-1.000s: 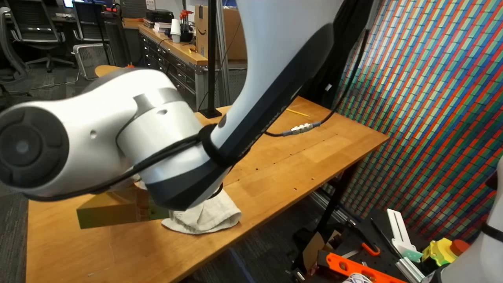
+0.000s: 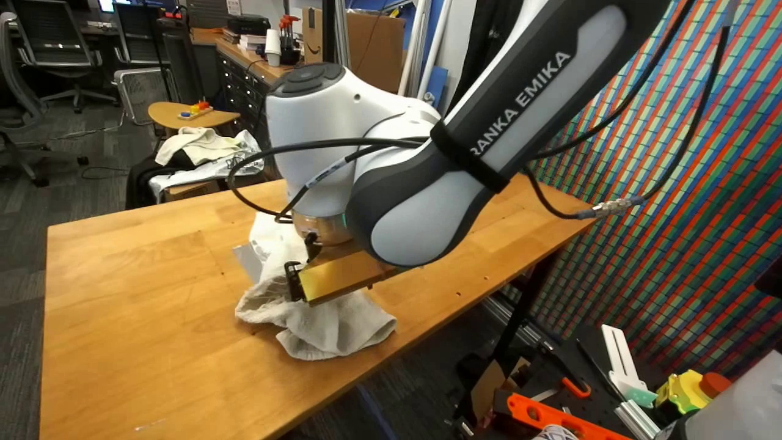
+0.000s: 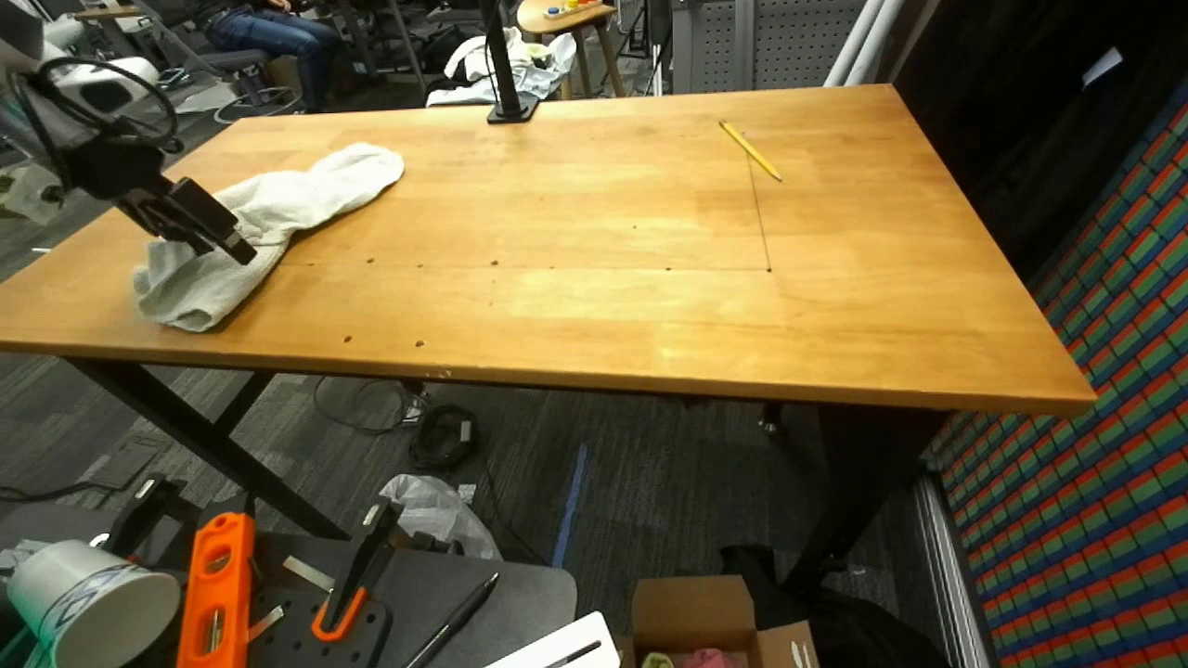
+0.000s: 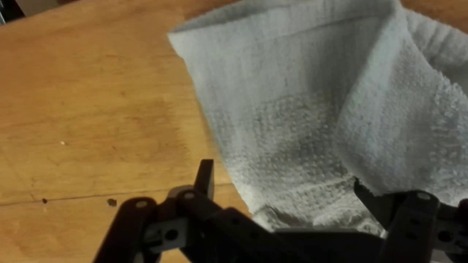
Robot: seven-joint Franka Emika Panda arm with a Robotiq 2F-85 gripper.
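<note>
A whitish-grey towel [image 2: 333,322] lies crumpled and folded on the wooden table, stretching away from the near edge; in exterior view 2 the towel [image 3: 317,191] is at the table's left end. My gripper is open above it, pointing down. In the wrist view, one finger [image 4: 204,177] shows over bare wood just beside the towel's edge. The other finger [image 4: 373,201] overlaps a raised fold of the towel [image 4: 285,114]. Whether that finger touches the cloth, I cannot tell. The arm hides part of the towel in exterior view 1.
A yellow pencil [image 3: 751,150] lies far off on the right half of the table [image 3: 579,323]. A black post [image 3: 510,83] stands at the back edge. Between towel and pencil the tabletop is clear. Tools, including an orange level [image 3: 217,590], sit on a separate dark surface.
The arm has swung and turned a great deal; its wrist now stands upright over the towel rather than reaching out left. More of the towel shows in exterior view 1.
</note>
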